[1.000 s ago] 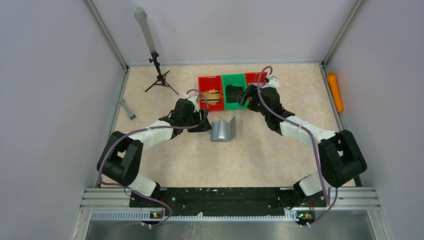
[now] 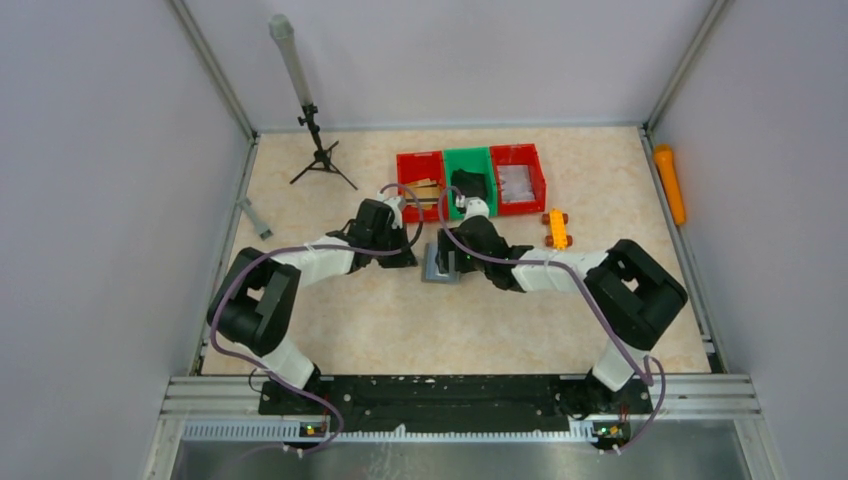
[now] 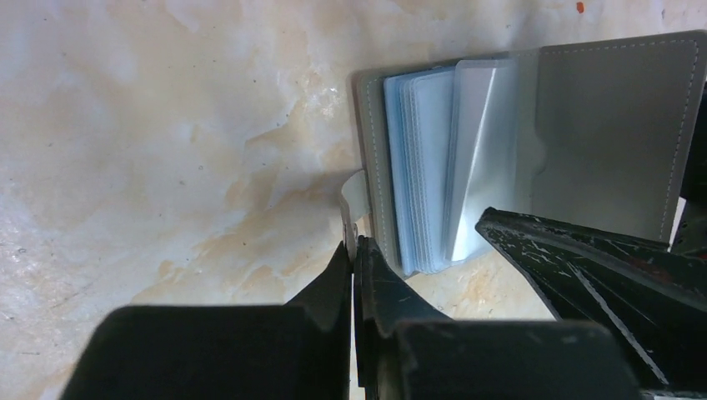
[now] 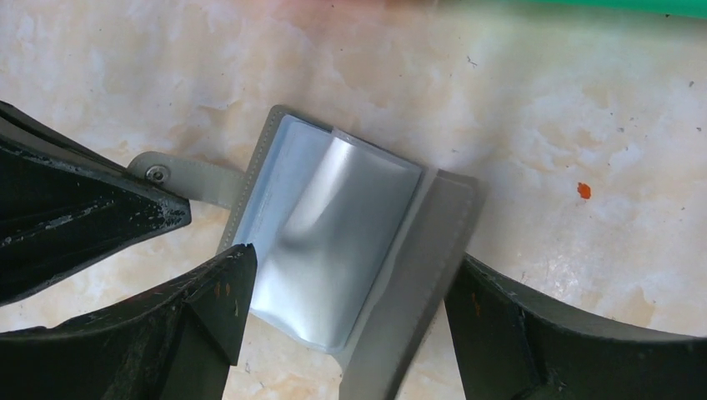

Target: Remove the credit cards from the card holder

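The grey card holder (image 2: 430, 273) lies unfolded on the table, its cover (image 4: 417, 283) tilted up. Pale blue, clear sleeves (image 3: 428, 167) fill its inside, the top one curling up; I cannot tell single cards apart in them. A small strap with a snap (image 4: 200, 177) sticks out from its left edge. On that strap my left gripper is shut, low beside the holder. My right gripper is open above the holder, one finger (image 4: 229, 292) over the sleeves' side and the other beyond the cover, with no grip on either.
Behind the holder stand red (image 2: 420, 160), green (image 2: 468, 158) and red (image 2: 515, 153) bins. A yellow toy car (image 2: 557, 229) sits to the right, a tripod (image 2: 323, 160) at back left. The table's front is clear.
My right gripper has come left and down from near the bins to above the card holder. The left gripper has stayed at the holder's left edge with only slight movement.
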